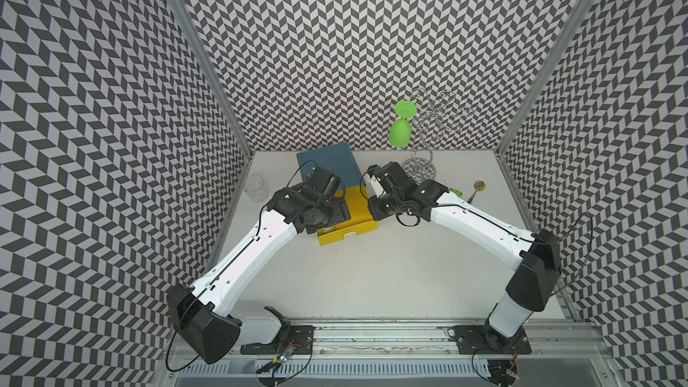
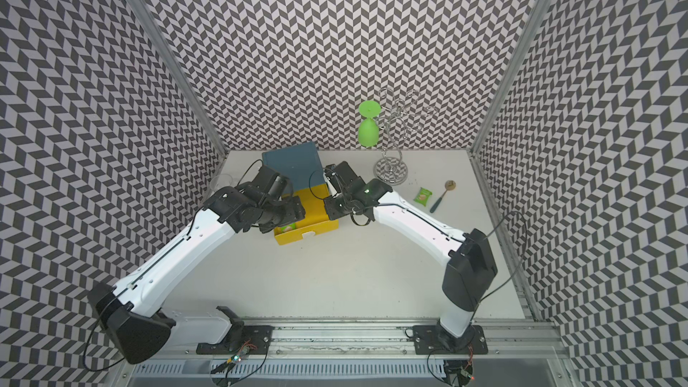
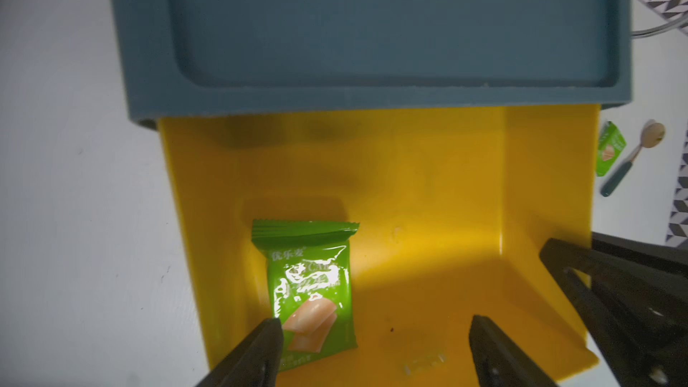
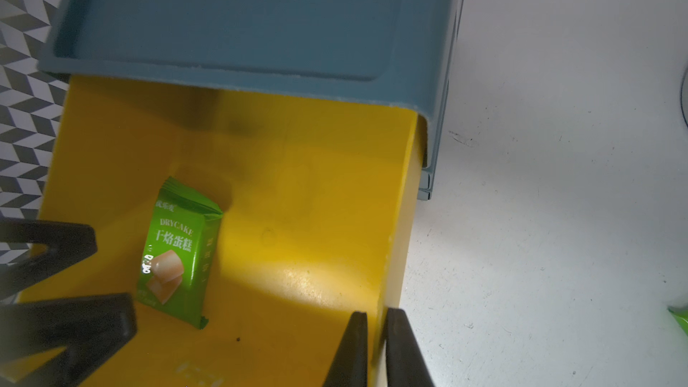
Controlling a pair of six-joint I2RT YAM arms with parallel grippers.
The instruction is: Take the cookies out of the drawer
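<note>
The yellow drawer [image 1: 358,200] is pulled out from the blue box [image 1: 322,157]. A green cookie packet [image 3: 308,286] lies inside along its left side. My left gripper is open over the drawer, its fingertips either side of the packet. My right gripper is at the drawer's right wall, its fingertips close about that wall's rim; whether they grip it I cannot tell.
A second green packet [image 2: 423,197] and a spoon [image 2: 444,193] lie at the right. A metal stand [image 2: 390,168] with a green goblet [image 2: 368,129] is at the back; a glass [image 1: 254,186] stands at the left. The front of the table is clear.
</note>
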